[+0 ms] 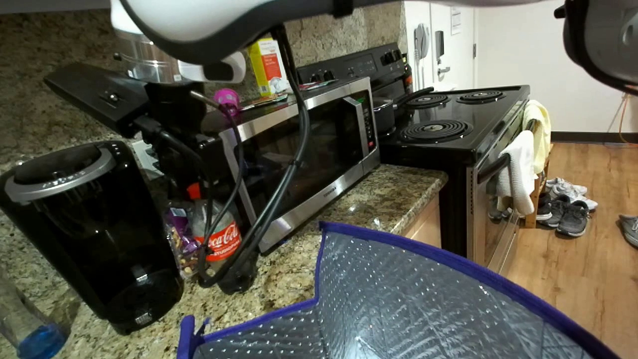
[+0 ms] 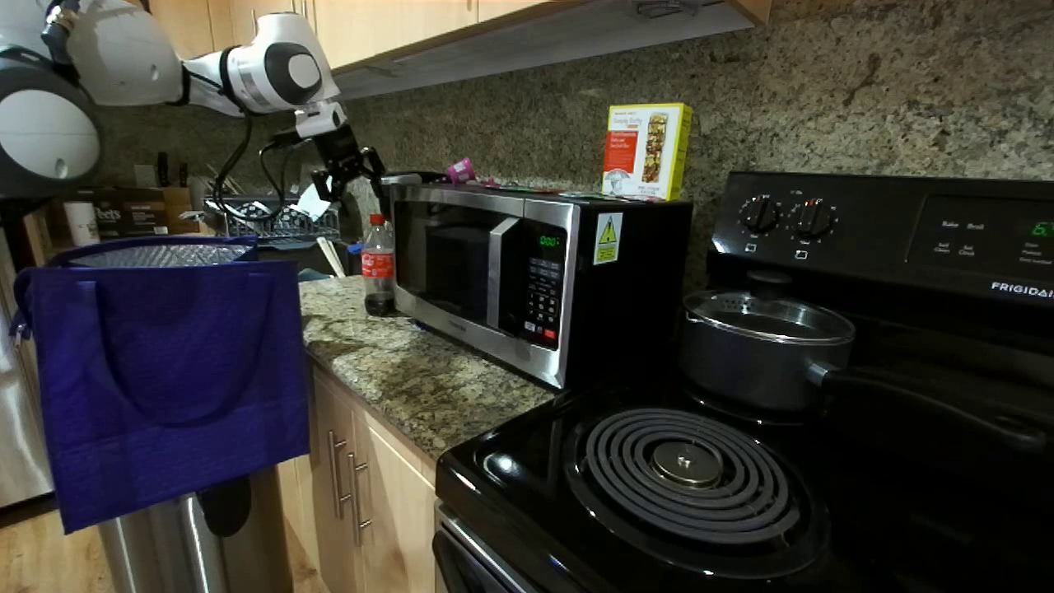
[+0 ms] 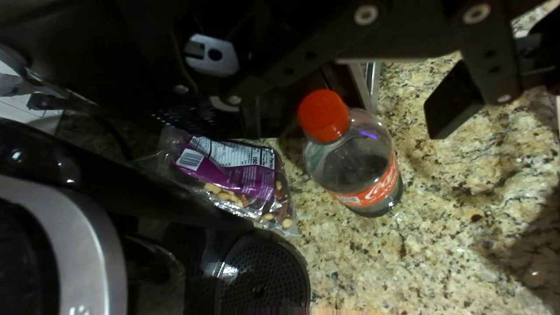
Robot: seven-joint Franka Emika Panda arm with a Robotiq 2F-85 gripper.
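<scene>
A Coca-Cola bottle [image 3: 362, 168] with a red cap stands upright on the granite counter, dark liquid low inside. In exterior view 2 the bottle [image 2: 377, 265] is at the microwave's left end. My gripper [image 2: 353, 188] hangs above it, fingers spread and nothing between them. The wrist view shows one dark finger pad [image 3: 454, 99] to the right of the bottle, clear of it. A purple and clear bag of nuts [image 3: 236, 176] lies beside the bottle. Exterior view 1 has the bottle [image 1: 222, 239] partly behind my hanging cables.
The microwave [image 2: 474, 257] carries a yellow bar box [image 2: 647, 148] and a pink item [image 2: 460, 170]. A black coffee maker [image 1: 89, 239] flanks the bottle and nuts. An open blue insulated bag [image 2: 178, 375] stands at the counter's front. The stove holds a lidded pot [image 2: 766, 346].
</scene>
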